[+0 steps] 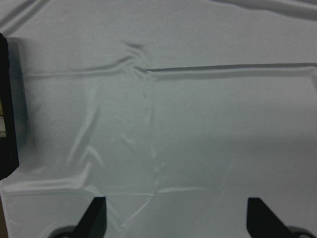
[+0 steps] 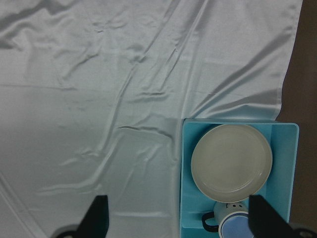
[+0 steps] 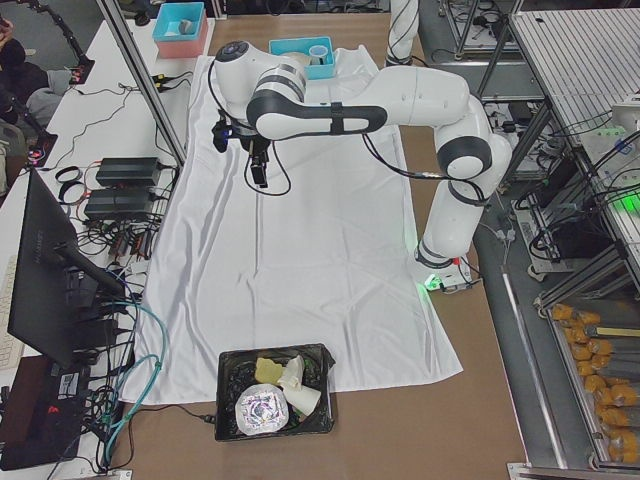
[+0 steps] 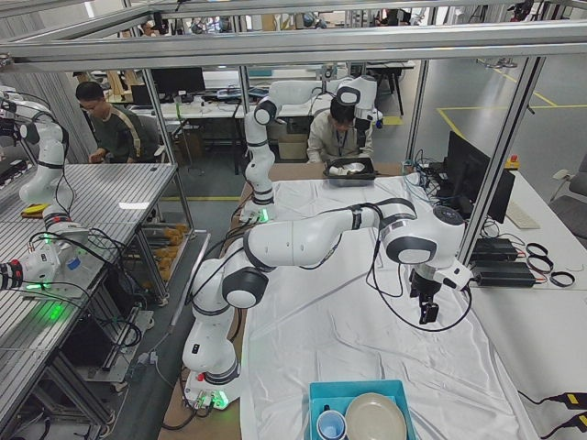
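Note:
My left gripper (image 3: 259, 168) (image 4: 367, 126) hangs high over the white cloth (image 3: 290, 280), open and empty, its fingers wide apart in the left wrist view. My right gripper (image 4: 427, 302) is also over the cloth, open and empty. A black tray (image 3: 328, 400) (image 1: 9, 156) at one end holds a foil-covered round item, a yellow piece and pale items. At the other end a light blue box (image 4: 319, 390) (image 2: 282, 163) holds a beige plate (image 2: 231, 161) and a mug (image 2: 234, 224) with a dark handle.
The middle of the cloth is clear. Monitors (image 3: 50, 280), power units and cables line one side. A metal frame (image 4: 293, 50) surrounds the table, and a metal bench (image 4: 110, 211) stands beyond the other side.

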